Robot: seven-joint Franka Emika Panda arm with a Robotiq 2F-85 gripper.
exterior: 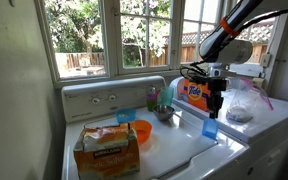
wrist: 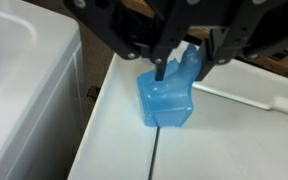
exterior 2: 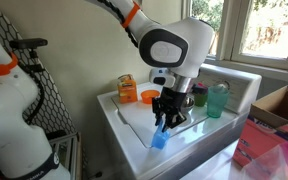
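Note:
A translucent blue cup (exterior: 209,128) stands on the white machine top near its right front edge. My gripper (exterior: 214,112) points down at it from above. In exterior view 2 the fingers reach the upper part of the blue cup (exterior 2: 160,138). Up close in the wrist view, the blue cup (wrist: 165,98) lies under the gripper; the dark fingers stand apart, with a narrow raised part of blue plastic between them. Whether both fingers press on it cannot be made out.
On the left machine top are a Kirkland box (exterior: 107,152), an orange bowl (exterior: 141,131), a blue bowl (exterior: 124,116) and a metal bowl (exterior: 164,113). An orange Tide box (exterior: 195,95) and a plastic bag (exterior: 246,103) stand behind the gripper. The white top's middle is clear.

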